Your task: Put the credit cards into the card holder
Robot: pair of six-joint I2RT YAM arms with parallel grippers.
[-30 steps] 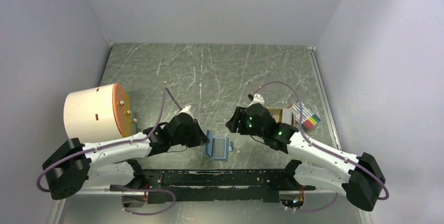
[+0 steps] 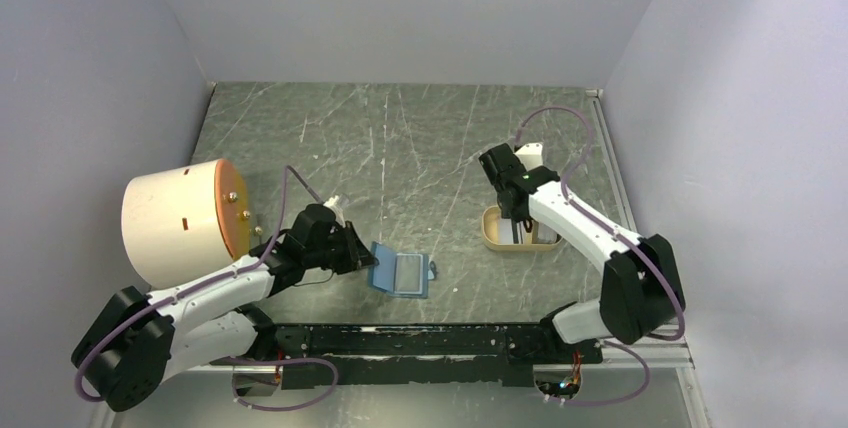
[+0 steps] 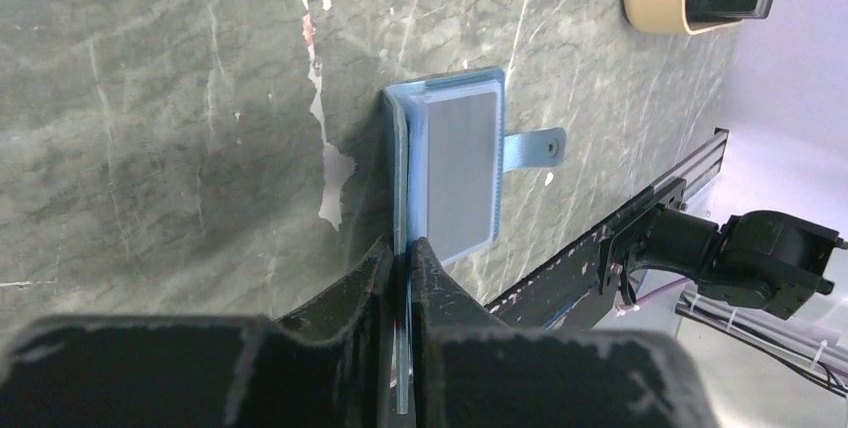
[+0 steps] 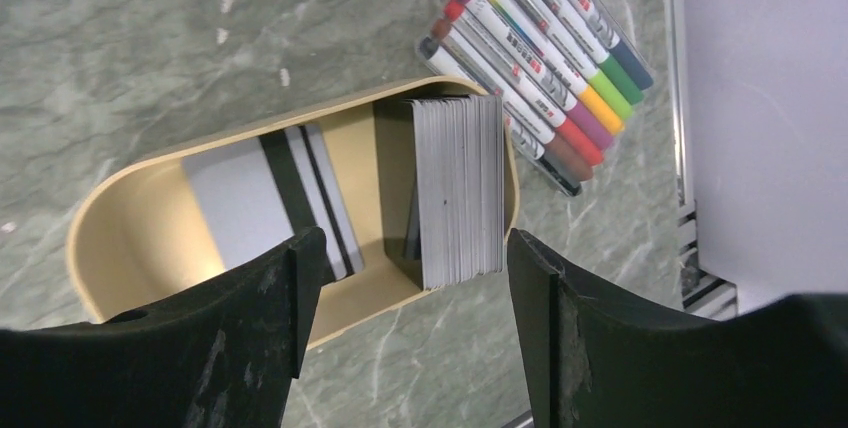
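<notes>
The blue card holder [image 2: 409, 275] lies opened on the table at front centre, its clear pocket facing up and its strap sticking out to the right. My left gripper is shut on the holder's raised cover [image 3: 398, 168]. In the right wrist view a tan tray [image 4: 357, 138] holds a row of grey cards standing on edge [image 4: 460, 188] at its right end. A white card with black stripes [image 4: 265, 203] lies flat in its left part. Over the tray, my right gripper stands open, with nothing held between its fingers.
Colored markers [image 4: 540, 58] lie side by side just beyond the tray's right end. A large cream cylinder with an orange face [image 2: 185, 223] stands at the left edge. The table's back and middle are bare.
The right arm has swung right and back, coming over the tray. My left gripper and the holder have shifted slightly left and back together.
</notes>
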